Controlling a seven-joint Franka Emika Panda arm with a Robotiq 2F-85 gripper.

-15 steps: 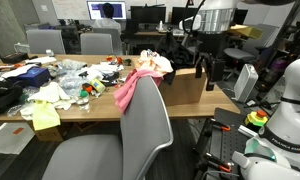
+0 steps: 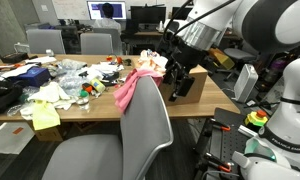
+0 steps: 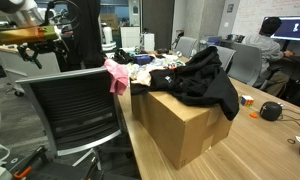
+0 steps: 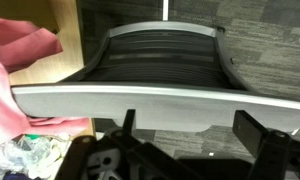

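Spread wide, my gripper is open and empty over the top edge of a grey office chair (image 4: 160, 102). The chair's backrest (image 2: 145, 120) runs across the wrist view between the gripper and the dark mesh. A pink cloth (image 4: 12, 85) lies to the left in that view, clear of the fingers. In exterior view 1 the pink cloth (image 2: 138, 84) is bunched at the table edge beside the top of the chair back. Exterior view 2 shows the pink cloth (image 3: 118, 76) hanging near the backrest's upper corner; whether it touches the chair, I cannot tell.
A cardboard box (image 3: 180, 125) with black cloth (image 3: 212, 80) over it stands on the wooden table (image 3: 252, 150). Clothes and bags (image 2: 52, 92) crowd the table's other end. A yellow cloth (image 2: 45, 115) hangs over the edge. Someone sits at a far desk.
In exterior view 1 the arm has swung left, bringing the gripper from the right side toward the chair back. Chair and pink cloth look unmoved.
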